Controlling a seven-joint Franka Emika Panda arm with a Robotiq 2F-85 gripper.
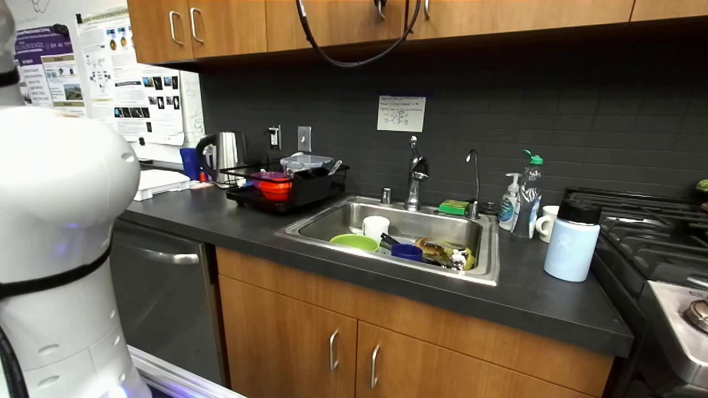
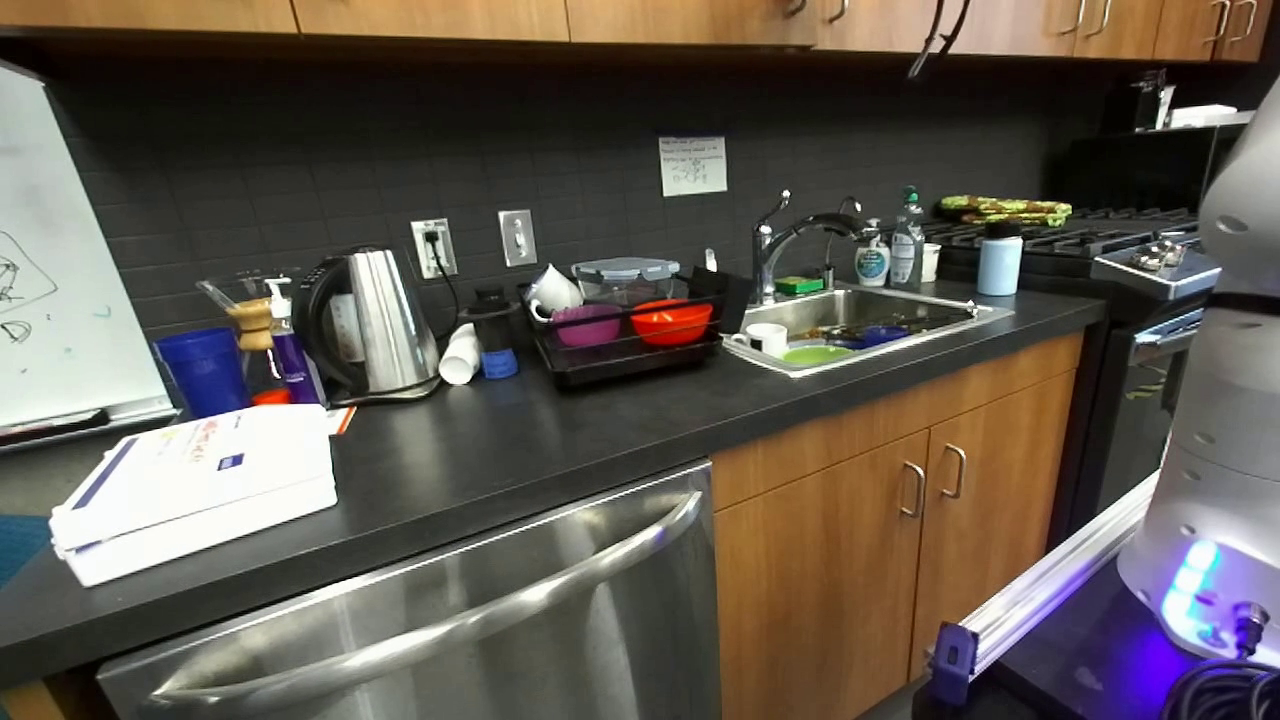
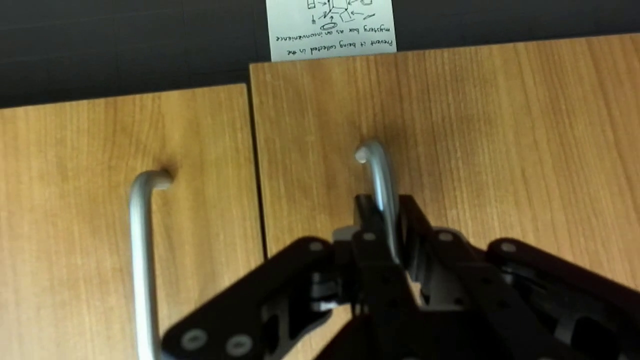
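A curved metal handle (image 3: 381,180) on a wooden upper cabinet door (image 3: 480,132) runs between the two black fingers of my gripper. The fingers are shut on it, near its lower end. In the wrist view, which looks upside down, a second door (image 3: 66,210) with its own handle (image 3: 141,252) lies to the left, across a narrow gap. Exterior view 1 shows only the dark tip of my gripper (image 1: 380,4) at the top edge, at the handle. Exterior view 2 does not show my gripper. Whether the held door stands slightly ajar, I cannot tell.
Below the cabinets is a counter with a sink (image 1: 488,265) holding dishes, a dish rack (image 1: 312,192) and a kettle (image 1: 230,156). A black cable (image 1: 352,64) loops down under the cabinets. Open air lies before the doors.
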